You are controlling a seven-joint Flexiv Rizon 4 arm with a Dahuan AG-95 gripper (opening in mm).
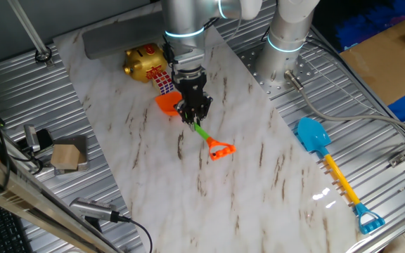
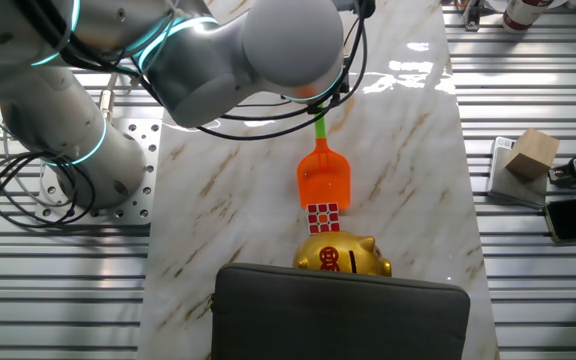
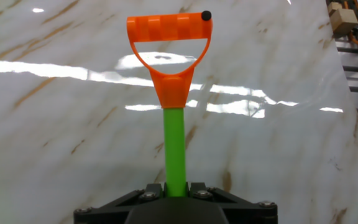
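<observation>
A toy shovel has an orange blade [image 2: 324, 182], a green shaft [image 3: 174, 143] and an orange D-shaped handle [image 3: 171, 90] with a black dot at one corner. My gripper is shut on the green shaft, its black fingers close against both sides. In exterior view 1 the gripper [image 1: 194, 119] points down at the shaft near the table's middle, hiding part of it. The orange handle [image 1: 220, 150] sticks out towards the front, while the blade [image 1: 167, 104] shows behind the gripper. Whether the shovel touches the tabletop cannot be told.
A red-faced puzzle cube [image 2: 323, 218] stands against the blade's end, with a golden piggy bank [image 2: 346, 254] and a dark grey case [image 2: 338, 312] behind it. A blue-and-yellow shovel [image 1: 336, 171] lies at the right. The marble table's front [image 1: 238, 211] is clear.
</observation>
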